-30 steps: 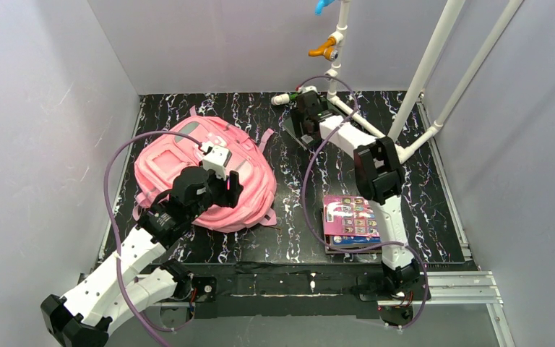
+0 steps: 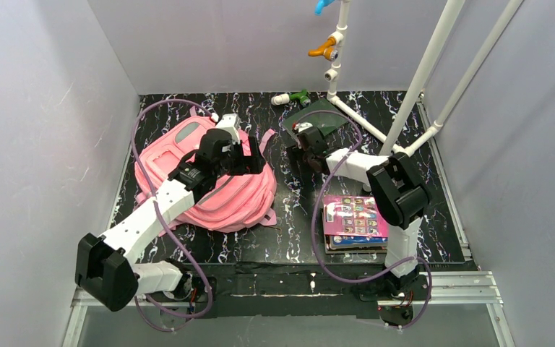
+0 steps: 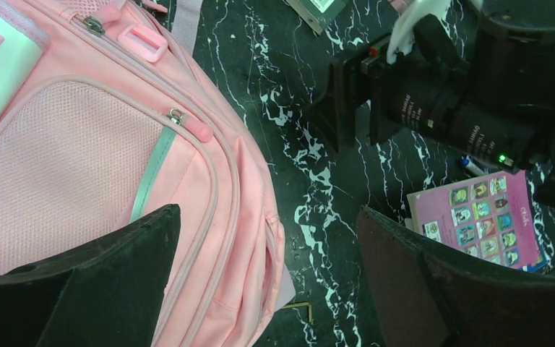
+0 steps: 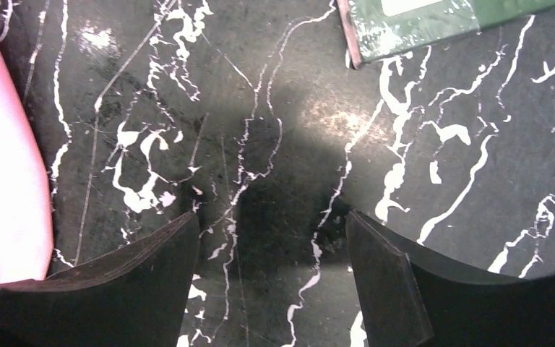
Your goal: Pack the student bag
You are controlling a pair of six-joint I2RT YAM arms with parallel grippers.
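Observation:
A pink backpack [image 2: 217, 206] lies flat on the left of the black marbled table, its mesh pocket [image 3: 79, 137] and zipper pulls filling much of the left wrist view. Over its right part hangs my left gripper [image 2: 254, 156], open, nothing between its fingers. My right gripper [image 2: 293, 163] hovers above bare table right of the bag, fingers apart; the right wrist view shows only marble between the fingertips. Beyond it lies a flat dark green item [image 2: 325, 119], perhaps a book or case, its corner in the right wrist view. Books with a pink cover [image 2: 354, 215] are stacked at front right.
A green tap with a white pipe end lies at the back. White pipes [image 2: 361, 116] with an orange valve [image 2: 324, 50] run along the back right. A small bent brass-coloured piece [image 3: 302, 306] lies beside the bag. The table's centre is free.
My right gripper has moved from over the dark green item toward the front left. The left gripper has opened and shifted right and toward the back. Bag and books lie unmoved.

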